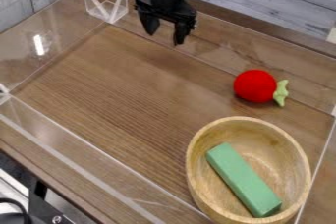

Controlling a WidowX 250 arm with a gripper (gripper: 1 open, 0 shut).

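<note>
My black gripper [165, 24] hangs at the back centre of the wooden table, low over its surface, with its fingers apart and nothing visible between them. To its right and nearer lies a red plush vegetable [253, 86] with a green top. A round wooden bowl [205, 178] at the front right holds a green block [243, 179].
A clear plastic object [106, 2] stands at the back left, beside my gripper. The left and middle of the table [118, 100] are otherwise bare. A white slatted surface borders the back right.
</note>
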